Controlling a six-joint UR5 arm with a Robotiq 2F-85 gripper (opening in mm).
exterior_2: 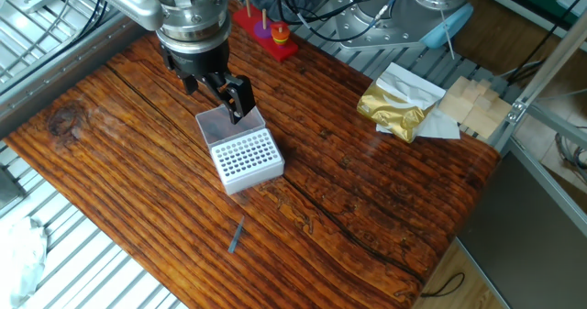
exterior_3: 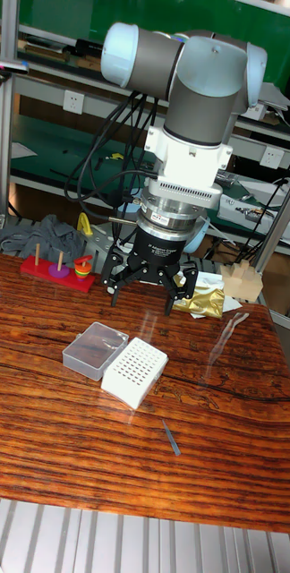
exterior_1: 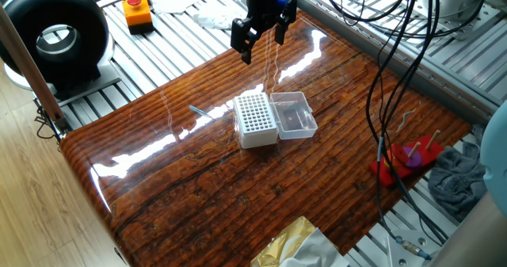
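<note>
A white rack with rows of round holes (exterior_1: 256, 122) stands on the wooden table, its clear hinged lid (exterior_1: 294, 115) folded open beside it. Apart from the rack, a thin blue-grey tube or pipette-like piece (exterior_2: 237, 237) lies flat on the wood; it also shows in view 3 as a small dark stick (exterior_3: 171, 439). Above the table hangs my black gripper (exterior_3: 148, 298), its fingers spread wide and nothing between them. It is clear of both the rack and the thin piece. Whether the rack's holes hold anything is too small to tell.
A red base with pegs and coloured rings (exterior_2: 266, 33) sits near the table edge by the cables. Gold and white wrapping (exterior_2: 402, 104) and wooden blocks (exterior_2: 475, 106) lie along the same edge. An orange emergency-stop box (exterior_1: 138, 15) stands off the table. Much of the tabletop is bare.
</note>
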